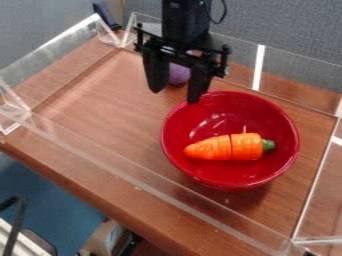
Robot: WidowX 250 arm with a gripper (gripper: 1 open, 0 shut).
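Observation:
A segmented orange toy carrot (225,147) with a green top lies inside the red bowl (181,125) at the right of the wooden surface. My black gripper (175,85) hangs open at the top centre, its two fingers apart, above and to the upper left of the bowl. A purple object (179,74), probably an eggplant or similar toy, is partly hidden behind and between the fingers. Whether the fingers touch it cannot be told.
Clear acrylic walls edge the wooden surface on the left, back, front and right. The left part of the wooden surface (87,100) is bare. Below the wooden surface's front left is a blue floor.

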